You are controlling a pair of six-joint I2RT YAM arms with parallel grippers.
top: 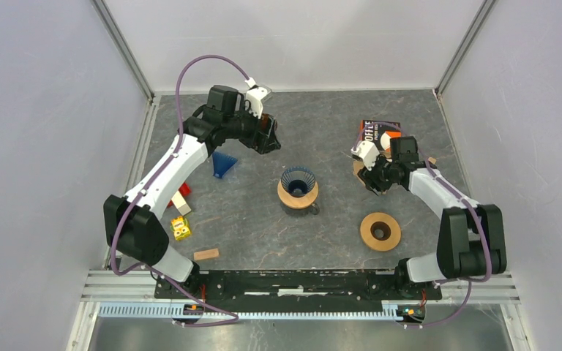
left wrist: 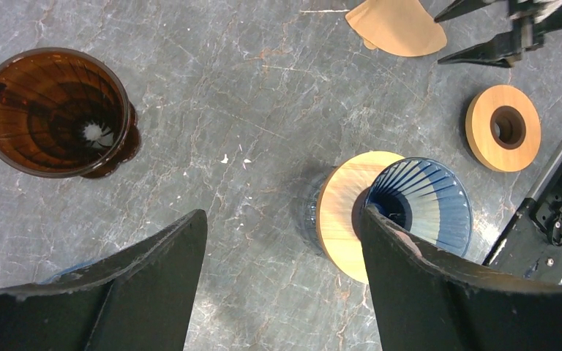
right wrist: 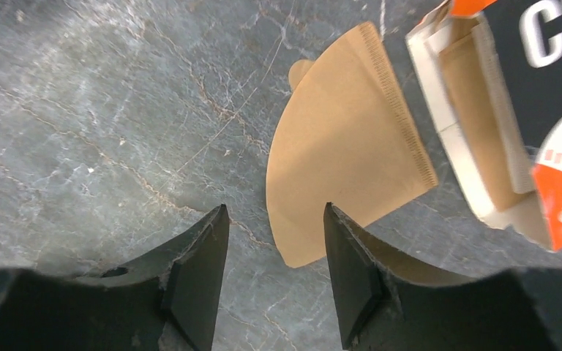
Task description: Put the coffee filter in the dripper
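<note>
A folded brown paper filter lies flat on the grey surface beside the coffee box. My right gripper is open over it, nothing between its fingers. A blue ribbed dripper sits on a wooden ring atop a glass server in the middle. My left gripper is open above the table, left of and behind that dripper in the top view, holding nothing.
A brown dripper stands under the left arm. A wooden ring lies front right. Blue, red and yellow items lie at the left.
</note>
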